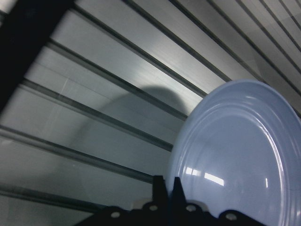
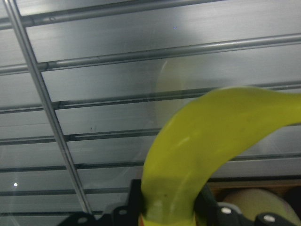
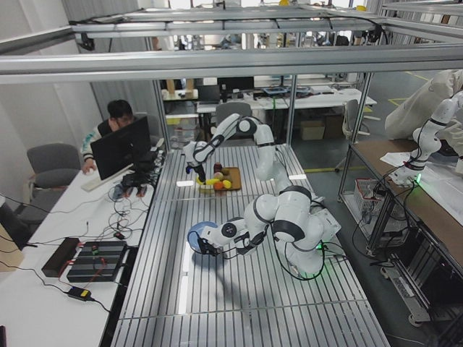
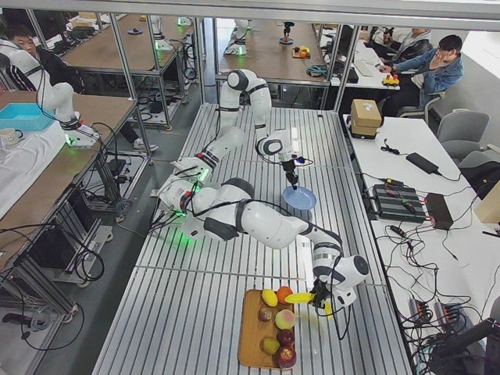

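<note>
My right gripper is shut on a yellow banana, held above the table at the end of the wooden fruit tray, which holds a lemon, an orange, apples and other fruit. The blue plate is held above the slatted table by my left gripper, whose dark fingers appear along the plate's near edge in the left wrist view. That gripper is shut on the rim.
The slatted metal table has free room between plate and tray. Side desks with black boxes, cables and a monitor run alongside; the metal frame surrounds the table.
</note>
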